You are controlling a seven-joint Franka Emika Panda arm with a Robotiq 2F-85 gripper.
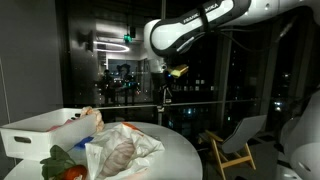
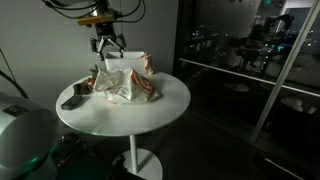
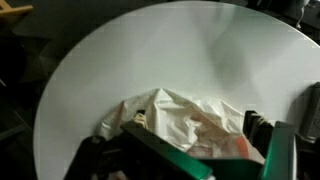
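Note:
My gripper (image 1: 163,95) hangs in the air above the round white table (image 1: 185,158), fingers open and nothing held. In the wrist view, its dark fingers (image 3: 252,126) stand wide apart over a crumpled white plastic bag with red print (image 3: 180,118). That bag (image 1: 120,150) lies on the table in exterior view 1, with something pinkish showing at its front. A white box (image 1: 40,132) stands at the left with a brown-orange item poking out of its back. Green leaves (image 1: 57,160) and a red round item (image 1: 75,173) sit at the front left.
A dark object (image 2: 72,102) lies near the table's edge in exterior view 2. The table's side away from the box is bare. A wooden-framed chair (image 1: 235,145) stands apart on the floor at the right.

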